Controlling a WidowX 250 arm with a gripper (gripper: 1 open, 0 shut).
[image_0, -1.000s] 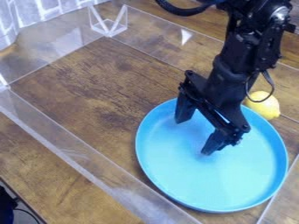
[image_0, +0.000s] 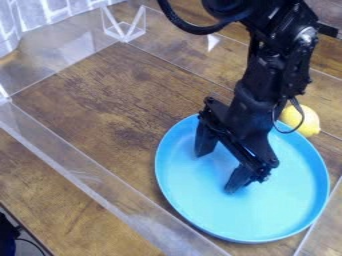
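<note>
My black gripper (image_0: 219, 160) hangs low over a round blue plate (image_0: 247, 210), its fingers spread open above the plate's back half. I see nothing between the fingers, though the body of the gripper hides part of the plate beneath it. A yellow object (image_0: 306, 121) lies behind the plate at the right, partly hidden by the arm.
Clear plastic walls (image_0: 80, 176) edge the wooden surface at the left and back, with a small clear plastic bracket (image_0: 123, 28) at the back corner. The wooden area (image_0: 100, 100) left of the plate is clear.
My gripper has moved slightly down and toward the front over the plate. The plate and the yellow object have not visibly moved.
</note>
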